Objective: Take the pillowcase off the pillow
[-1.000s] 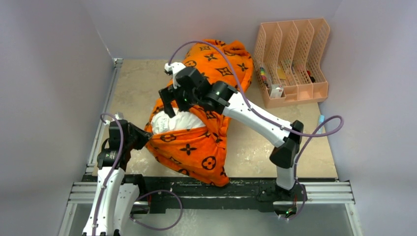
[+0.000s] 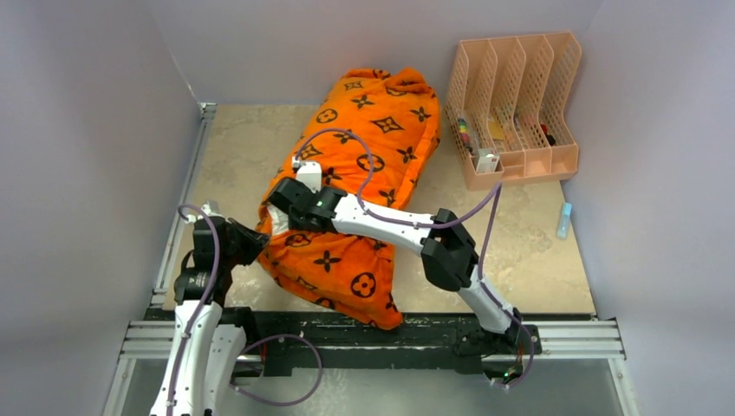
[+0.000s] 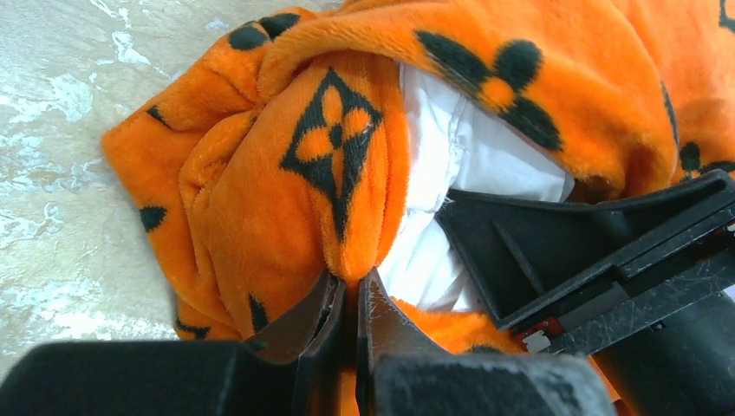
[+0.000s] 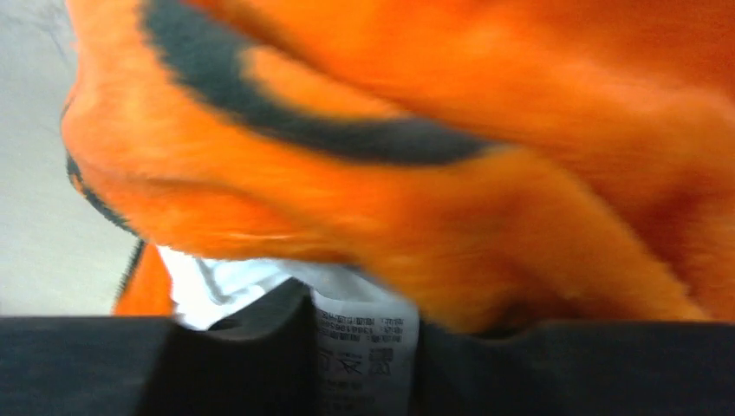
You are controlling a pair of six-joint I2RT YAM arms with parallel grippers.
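An orange pillowcase (image 2: pixel 373 121) with dark motifs lies lengthwise over the table. Its left side gapes near the front, showing the white pillow (image 3: pixel 438 130) inside. My left gripper is shut on the orange cloth at that opening. My right gripper reaches down into the opening beside it, fingers apart around the white fabric with a printed label (image 4: pixel 355 355); whether they touch it is unclear. In the left wrist view the right gripper's black finger shows over the white fabric.
A peach mesh organiser (image 2: pixel 511 104) stands at the back right, with a light blue item (image 2: pixel 563 221) below it. Bare table (image 2: pixel 459 277) shows on both sides. Walls enclose the back and sides.
My right arm has swung down and toward the front, its gripper now low in the opening, covering much of the white pillow. The left gripper stays nearly still.
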